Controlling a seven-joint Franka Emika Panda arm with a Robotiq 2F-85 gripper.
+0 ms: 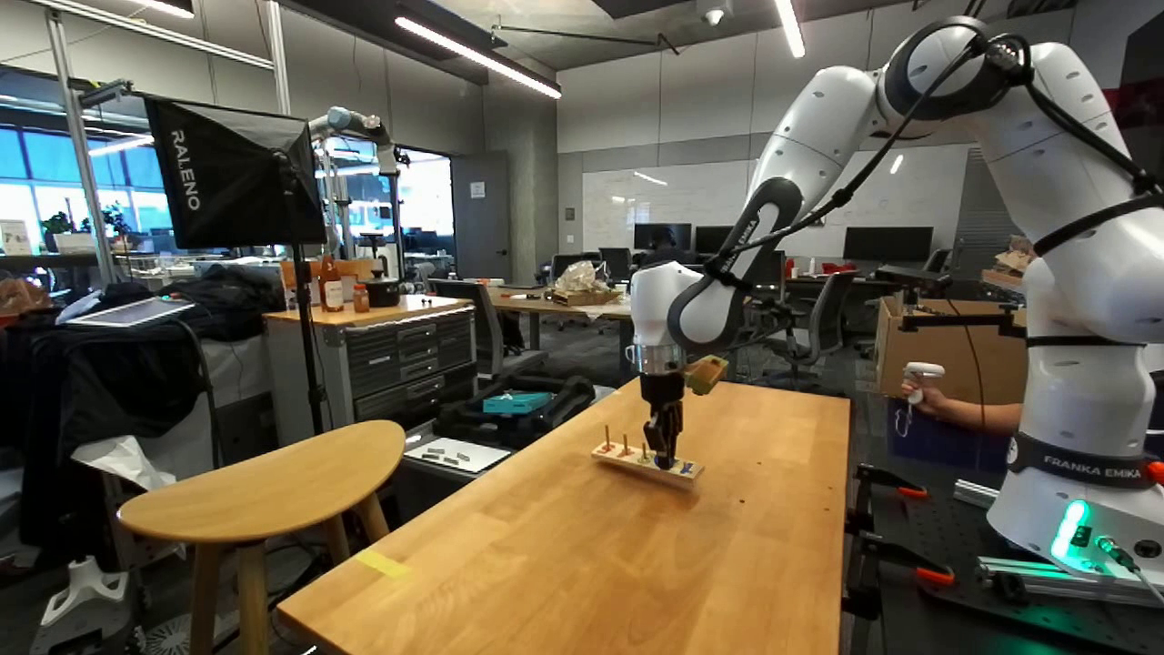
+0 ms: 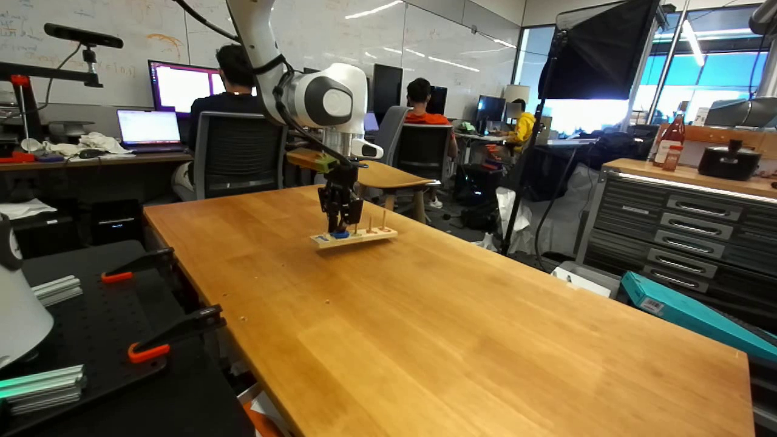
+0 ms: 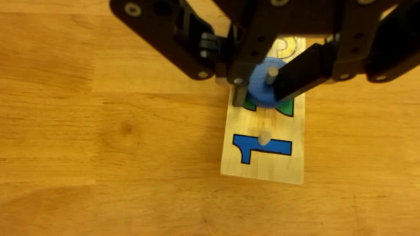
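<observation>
In the wrist view, a pale wooden board (image 3: pixel 271 173) carries a blue numeral 1 and a green numeral partly covered by a blue disc (image 3: pixel 262 88). A peg (image 3: pixel 271 74) stands up through the disc's middle. My gripper is shut on the disc, one finger at either side. Exterior view 1 has the board (image 1: pixel 624 457) at the far part of the table, with several slim pegs along it and my gripper (image 1: pixel 663 463) over its nearer end. In exterior view 2 the blue disc (image 2: pixel 340 234) shows under the fingers. The board touches the table.
The wooden table (image 1: pixel 655 568) is bare around the board. Its left edge lies close to the board in exterior view 1. Clamps (image 1: pixel 906 557) line the robot's side, and a wooden stool (image 1: pixel 273 480) stands off to the left.
</observation>
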